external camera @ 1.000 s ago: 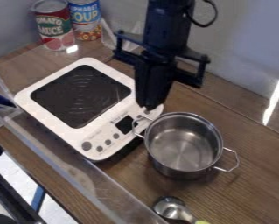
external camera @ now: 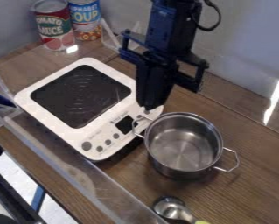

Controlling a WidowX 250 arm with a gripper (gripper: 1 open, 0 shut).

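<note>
The dark gripper (external camera: 151, 98) hangs from the top of the view, low over the right edge of a white hot plate (external camera: 56, 118) with a black cooking surface (external camera: 83, 94). Its fingertips are dark and overlap, so whether it is open or shut cannot be seen. Just right of and below it, a steel pot (external camera: 184, 144) with side handles stands on the wooden counter, beside the hot plate.
Two cans stand at the back left, a tomato sauce can (external camera: 54, 24) and a soup can (external camera: 87, 17). A metal utensil (external camera: 174, 212) lies at the front. The counter (external camera: 249, 184) is bare on the right.
The gripper has shifted slightly over the last second near the hot plate's right side. The pot and hot plate have not moved.
</note>
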